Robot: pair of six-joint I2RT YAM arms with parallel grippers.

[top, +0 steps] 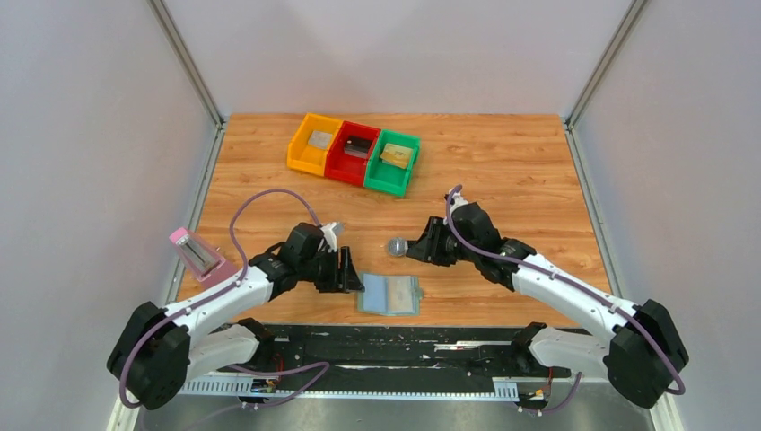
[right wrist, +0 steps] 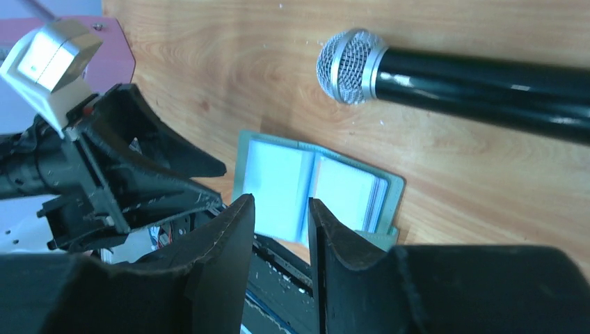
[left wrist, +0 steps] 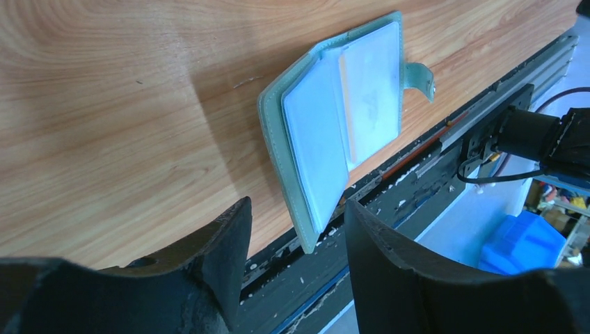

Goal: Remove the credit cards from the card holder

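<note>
The card holder lies spread open near the table's front edge, teal with pale blue sleeves and a small clasp strap on one side. Whether separate cards sit inside the sleeves is hard to make out. My left gripper is at the holder's left edge, its fingers part open and that edge between them. In the right wrist view the holder appears beyond my right gripper, whose fingers also stand part open and empty. From above, my right gripper hovers over the microphone, higher than the holder.
A black microphone with a silver head lies behind the holder, partly under my right arm. Yellow, red and green bins stand at the back, each with something inside. A pink item is at the left edge. The right rear tabletop is clear.
</note>
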